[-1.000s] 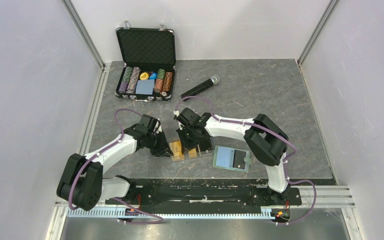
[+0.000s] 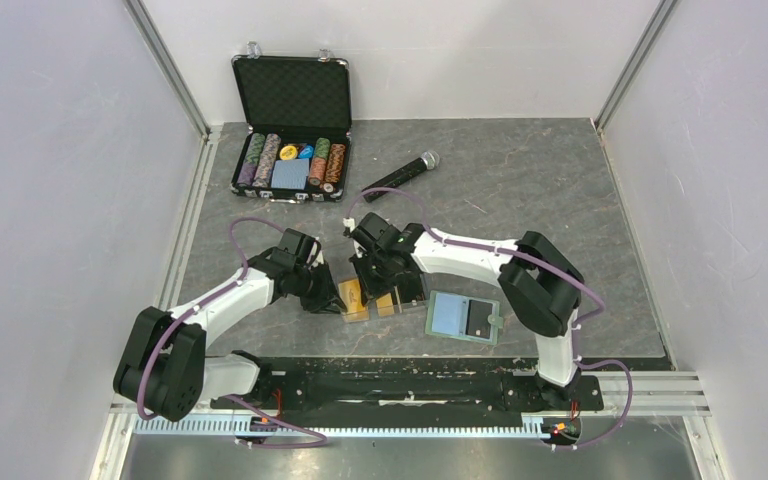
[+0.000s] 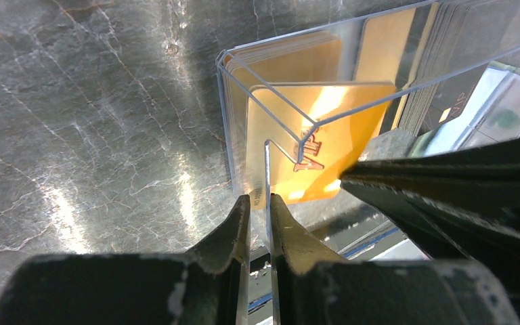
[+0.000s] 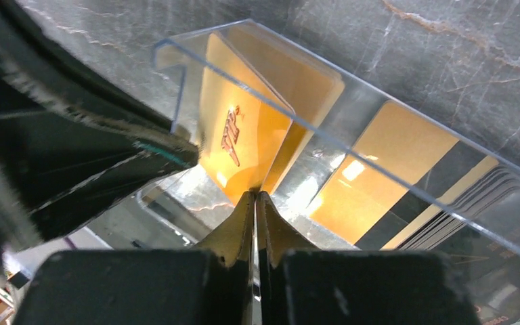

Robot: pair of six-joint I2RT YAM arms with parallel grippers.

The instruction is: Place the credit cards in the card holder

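Observation:
The clear card holder lies at the front middle, with several cards standing in it. A gold card leans at its left end, also plain as a gold card in the right wrist view. My left gripper is at the holder's left end, slightly open, with the clear wall's edge between its fingers and a narrow gap beside it. Above the holder, my right gripper is shut; its tips are at the gold card's edge, with nothing seen between them.
A tray with a blue and a black card lies right of the holder. Farther back are a microphone and an open poker case. The table's right rear is free. Both arms stand close together.
The right arm has shifted slightly, its elbow a little to the right. My left arm and the holder look the same.

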